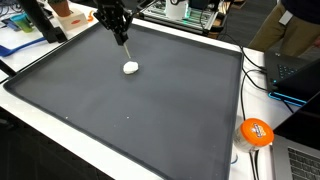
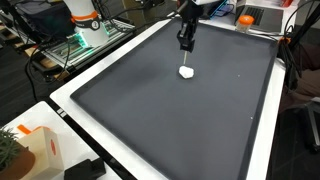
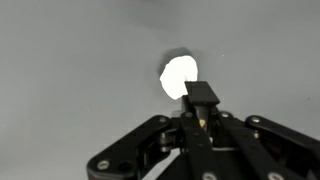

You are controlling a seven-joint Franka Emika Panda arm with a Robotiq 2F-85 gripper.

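Observation:
My gripper points down over the dark grey board, toward its far side. It is shut on a thin pale stick, which runs down from the fingers to a small white lump. The lump sits low, at or close to the board; contact is hard to tell. In the wrist view the white lump shows just beyond the fingertips, with a dark shadow at its edge. A bit of tan shows between the dark fingers. The stick's lower end is not clear.
Most of the board around the lump is bare, with white table beyond the board's edges. An orange-lidded container stands beyond the board's right edge in exterior view 1, near cables and a laptop. Clutter lines the far left.

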